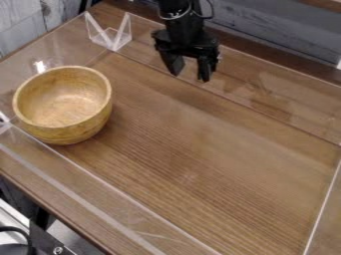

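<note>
My black gripper is at the top centre of the camera view, low over the back part of the wooden table, with two finger parts pointing down and apart, open. I see nothing held between them. A large yellow round wooden bowl stands at the left of the table.
A clear V-shaped holder stands at the back left. A raised wall runs along the back edge. The middle, front and right of the table are bare.
</note>
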